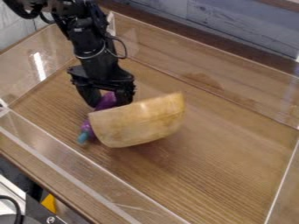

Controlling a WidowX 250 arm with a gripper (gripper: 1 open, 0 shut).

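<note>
The black robot gripper (103,90) hangs from the upper left, low over a purple object (105,101) that is partly hidden by a tan, curved, bowl-like piece (138,122). A small teal-tipped end of the purple object pokes out at the lower left of the tan piece. The gripper's fingers are dark and overlap the purple object, so whether they touch it is unclear.
The wooden tray floor (216,149) is clear to the right and toward the front. Raised edges border it at the left and back. Outside the lower-left edge are cables and a yellow item (48,202).
</note>
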